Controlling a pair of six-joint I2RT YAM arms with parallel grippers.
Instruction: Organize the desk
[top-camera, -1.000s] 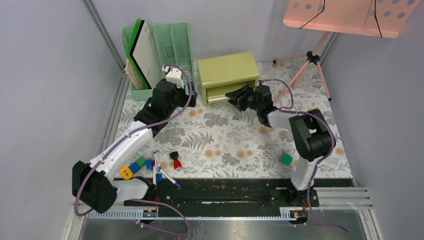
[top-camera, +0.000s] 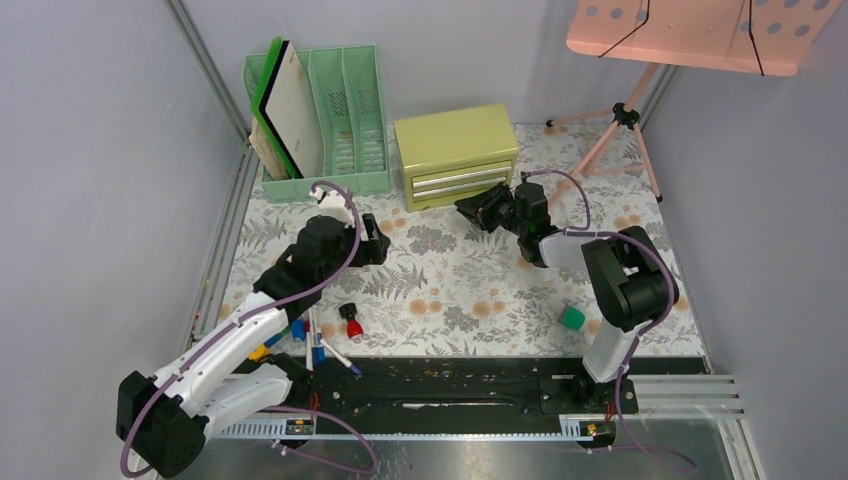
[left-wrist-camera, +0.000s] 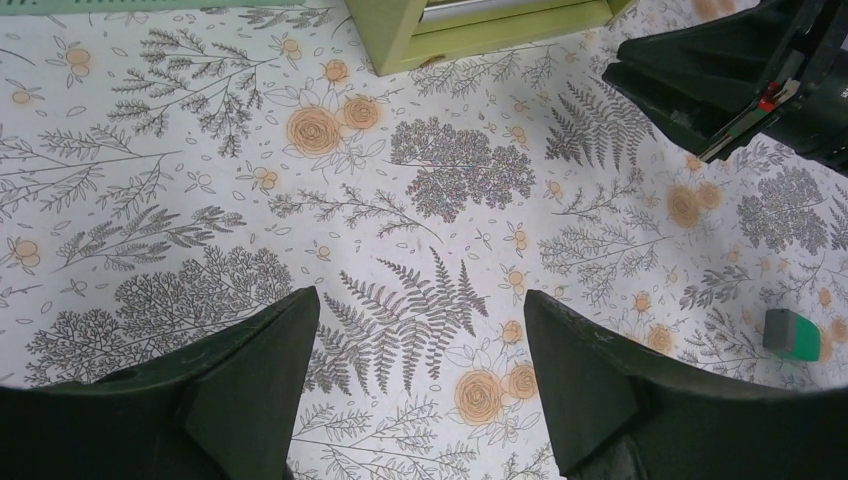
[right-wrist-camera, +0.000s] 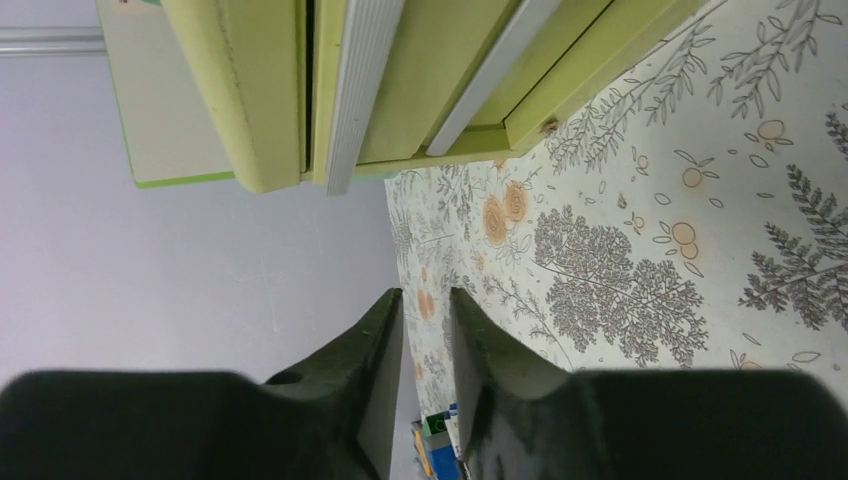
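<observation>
The yellow-green cabinet (top-camera: 455, 140) stands at the back, and both of its silver-trimmed drawer fronts (top-camera: 462, 182) look closed. Just in front of its right corner is my right gripper (top-camera: 470, 212), only slightly open; in the right wrist view a narrow gap parts its fingertips (right-wrist-camera: 391, 305), with nothing between them. My left gripper is partly open and empty above the patterned desk. A red-and-black object (top-camera: 352, 322) and several markers (top-camera: 340, 354) lie at the front left, with coloured blocks (top-camera: 297, 330) partly hidden by the left arm. A green block (top-camera: 572, 318) lies front right.
A mint file rack (top-camera: 355, 120) holding a green-framed board (top-camera: 297, 115) stands at the back left. At the back right is a pink tripod stand (top-camera: 625, 115). The middle of the desk (top-camera: 450, 290) is clear.
The upper drawer, standing out with its inside showing earlier, is now in. My left arm has moved toward the front, away from the rack. The right gripper has shifted slightly forward, away from the cabinet.
</observation>
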